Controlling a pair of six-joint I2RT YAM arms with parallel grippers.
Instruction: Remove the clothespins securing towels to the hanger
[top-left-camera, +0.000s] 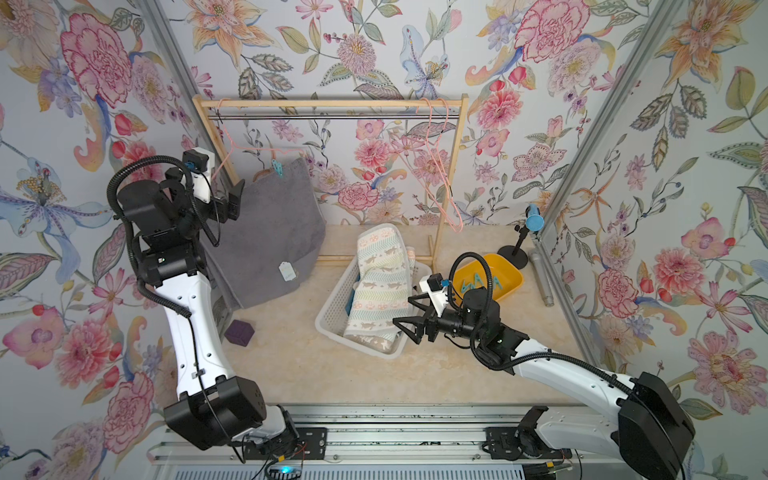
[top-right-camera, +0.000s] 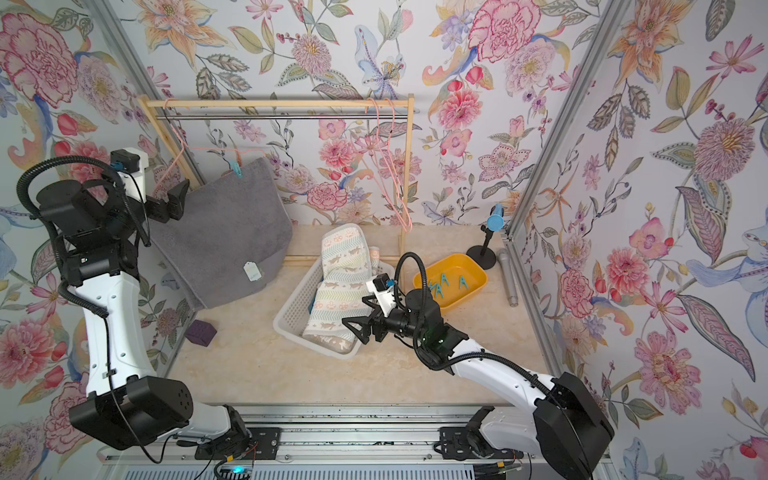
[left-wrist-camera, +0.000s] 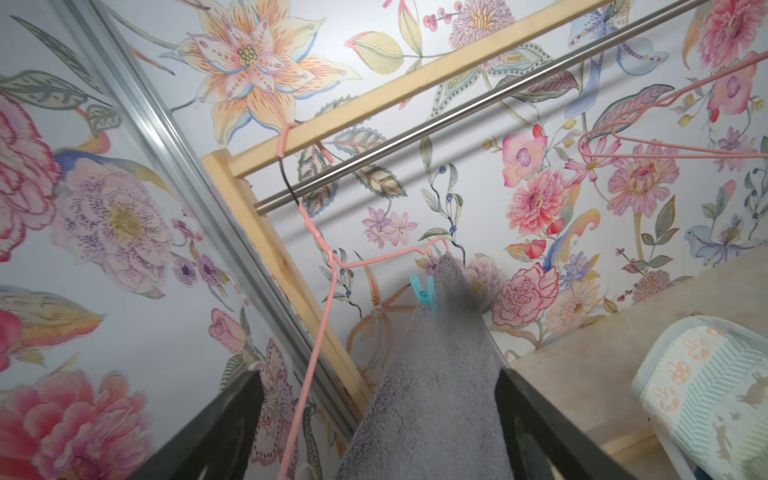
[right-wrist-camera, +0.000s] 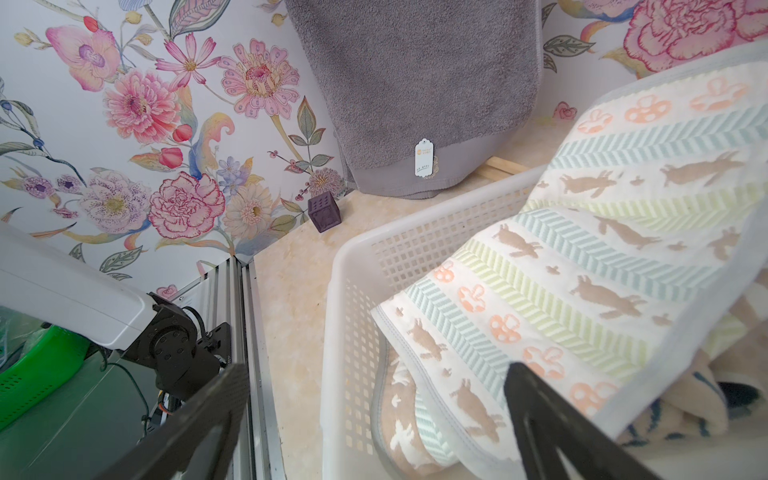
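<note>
A grey towel (top-left-camera: 268, 224) hangs at the rack's left from a pink hanger (left-wrist-camera: 364, 262), with a light blue clothespin (left-wrist-camera: 424, 294) clipped near its top corner. My left gripper (top-left-camera: 224, 198) is raised at the left of the rack, open, facing that clothespin and towel; a pink hanger strand crosses its view. My right gripper (top-left-camera: 412, 312) is open above the white basket (right-wrist-camera: 344, 304), which holds patterned towels (right-wrist-camera: 560, 264), with nothing between its fingers.
The wooden rack (top-left-camera: 336, 102) spans the back, with more pink hangers at its right. An orange tray (top-right-camera: 472, 280) with several clothespins, a blue-topped stand (top-right-camera: 494, 220) and a purple block (top-left-camera: 240, 332) are on the table.
</note>
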